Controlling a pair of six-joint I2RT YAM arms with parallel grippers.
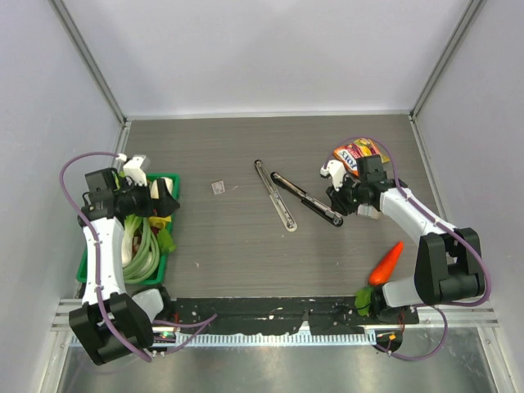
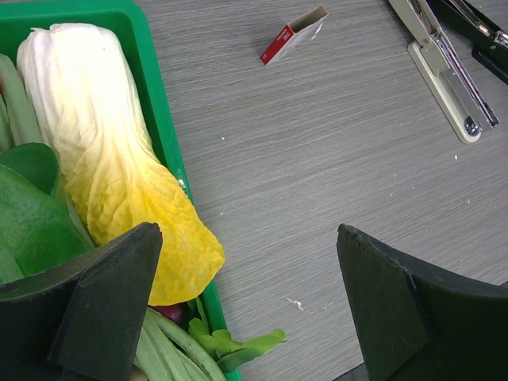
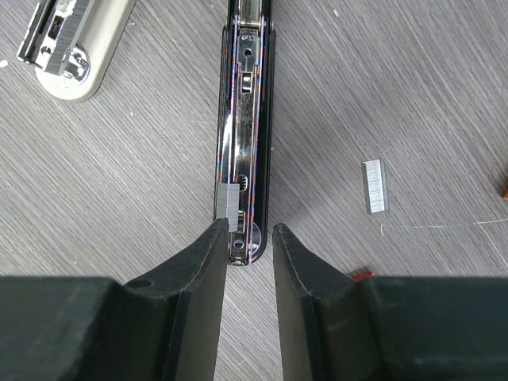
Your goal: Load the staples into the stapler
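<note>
An opened black stapler (image 1: pixel 307 198) lies diagonally right of centre. In the right wrist view a staple strip (image 3: pixel 227 202) lies on its metal channel (image 3: pixel 244 127) near the end, and my right gripper hovers there, part open, nothing clearly between its tips. Another strip (image 3: pixel 375 186) lies on the table beside it. A light opened stapler (image 1: pixel 274 195) lies to its left. A small staple box (image 2: pixel 290 36) sits left of the staplers. My left gripper hangs open over the green basket's side.
The green basket (image 2: pixel 147 63) of vegetables fills the left edge. A snack bag (image 1: pixel 352 151) lies back right, a carrot (image 1: pixel 385 264) front right. The table's middle front is clear.
</note>
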